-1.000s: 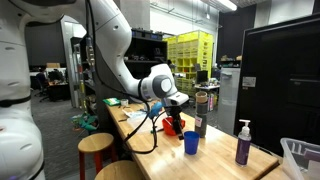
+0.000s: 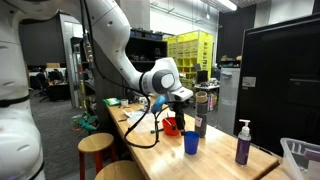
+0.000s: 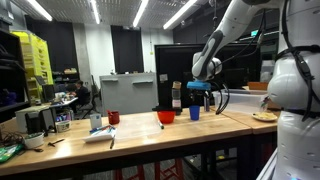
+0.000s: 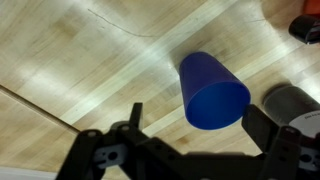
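A blue cup (image 4: 212, 92) stands upright on the wooden table in the wrist view, its open mouth towards the camera. My gripper is open above it, with one finger (image 4: 125, 135) on each side of the view and the cup's rim showing in the gap. Nothing is gripped. From the side, the same blue cup (image 2: 191, 143) is near the front of the table, and my gripper (image 2: 180, 117) hangs close by, over the area of the red bowl (image 2: 170, 126). How far the fingertips are above the cup is hard to tell.
Close to the cup is a dark grey bottle (image 2: 201, 121). A purple pump bottle (image 2: 243, 145) stands farther right, beside a clear bin (image 2: 300, 155). In the second exterior view, a red mug (image 3: 113, 117) and white mug (image 3: 96, 121) are on the left. Bare tabletop (image 3: 140, 141) lies in front.
The arm and gripper have shifted slightly near the cup over the last second. Cup, bowl and bottles have kept their places.
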